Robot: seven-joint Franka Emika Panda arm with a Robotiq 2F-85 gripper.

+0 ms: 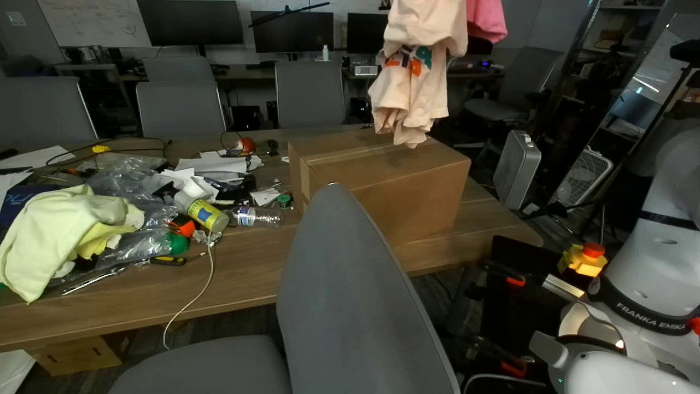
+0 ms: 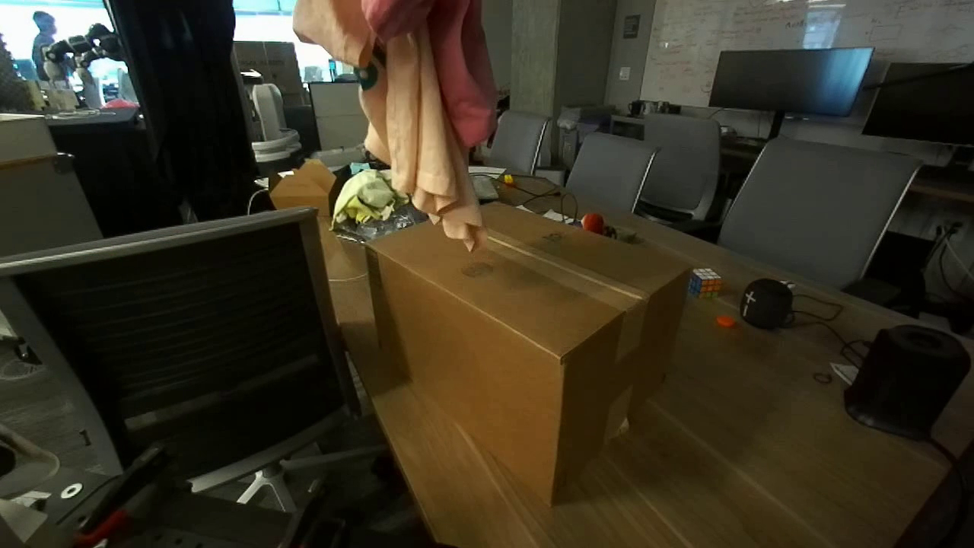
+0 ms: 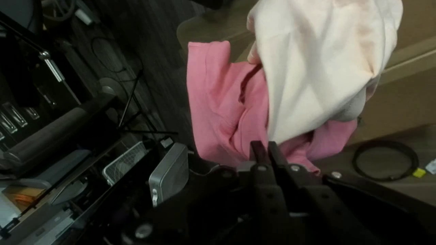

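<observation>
In the wrist view my gripper is shut on a bunched cloth, pink on one side and pale peach on the other. From exterior view 1 the cloth hangs down in folds with an orange and green print; its top leaves the frame. Its lowest folds hang at the cardboard box; whether they touch its top is hard to tell. Exterior view 2 has the cloth over the far part of the box. Neither exterior view includes the gripper.
A grey chair stands in front of the table. Clutter covers the table's left: a yellow cloth, a clear bottle and plastic wrap. Right of the box in exterior view 2 are a puzzle cube and black speaker.
</observation>
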